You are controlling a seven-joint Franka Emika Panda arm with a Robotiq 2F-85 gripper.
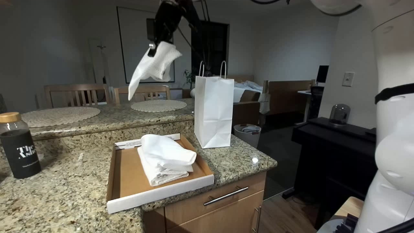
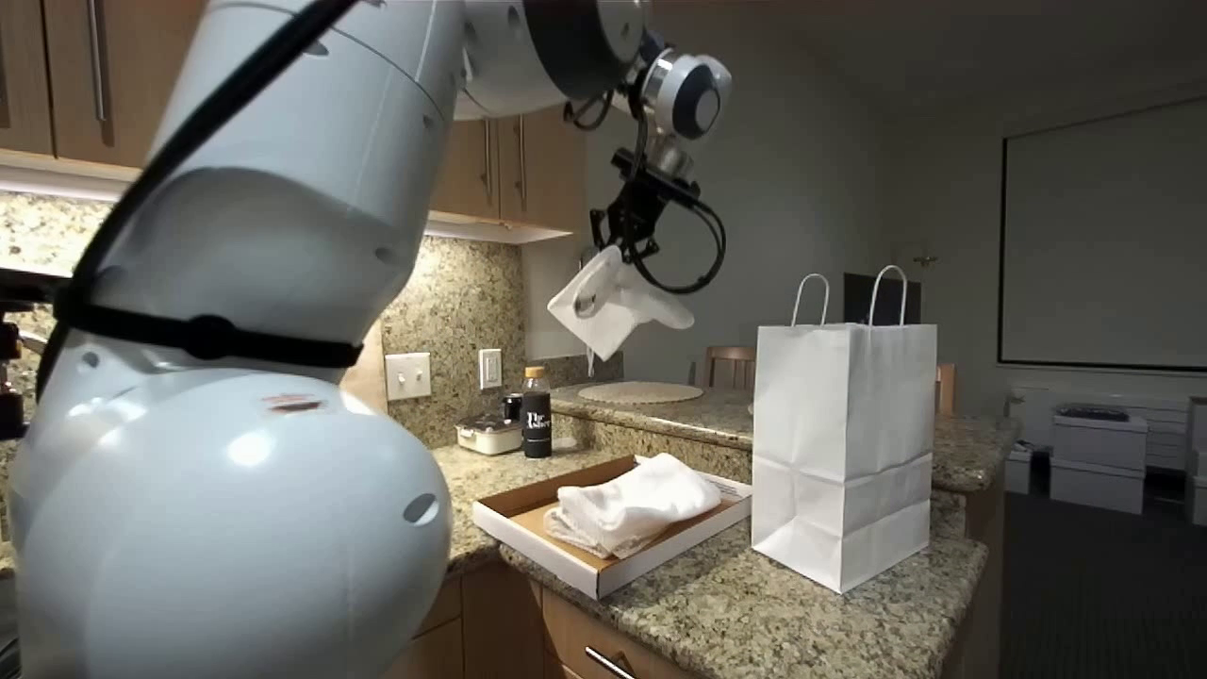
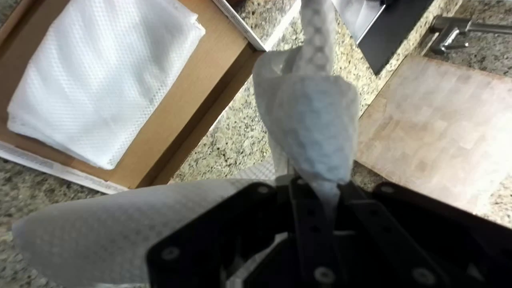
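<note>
High above the counter, my gripper [image 2: 617,251] is shut on a white textured cloth [image 1: 157,66], pinched near its middle so that the ends droop on both sides. In the wrist view the held cloth [image 3: 312,120] bunches up between the fingers and hides part of them. Below, a shallow cardboard tray [image 1: 126,174] with white outer walls holds more folded white cloths [image 1: 165,157], stacked loosely. A white paper bag [image 1: 214,112] with two upright handles stands beside the tray on the counter; its inside is hidden.
A dark bottle with a wooden cap [image 1: 19,149] stands on the counter at the left. Round woven mats [image 1: 159,105] lie on the raised ledge behind. The wrist view shows a faucet [image 3: 449,36] and a board [image 3: 432,129]. Bare counter lies left of the tray.
</note>
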